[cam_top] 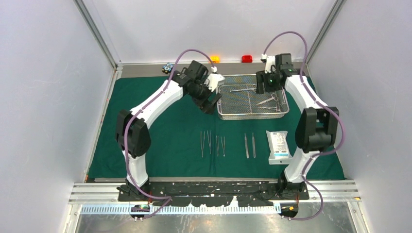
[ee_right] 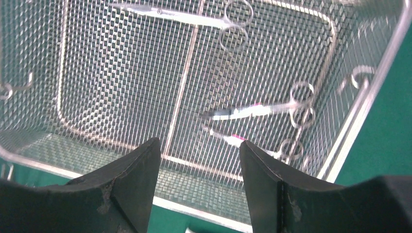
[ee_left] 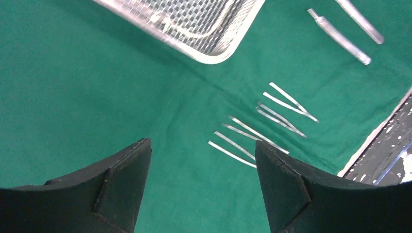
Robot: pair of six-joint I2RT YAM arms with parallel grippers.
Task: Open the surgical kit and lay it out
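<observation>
A wire mesh basket (cam_top: 252, 116) stands at the back right of the green cloth, holding several scissor-handled instruments. Among them are a long one (ee_right: 184, 17) and a shorter one (ee_right: 257, 110) in the right wrist view. Over the basket hangs my right gripper, open and empty. My left gripper is open over the cloth by the basket's left side, with nothing between its fingers. Thin tweezers (cam_top: 202, 144) lie in a row on the cloth in front. Two scalpel-like handles (cam_top: 249, 145) lie right of them, then a white packet (cam_top: 279, 147).
On the back ledge sit a yellow bin (cam_top: 214, 59), a red bin (cam_top: 247, 58) and a small dark-blue object (cam_top: 167, 68). The left half of the green cloth (cam_top: 124, 102) is bare.
</observation>
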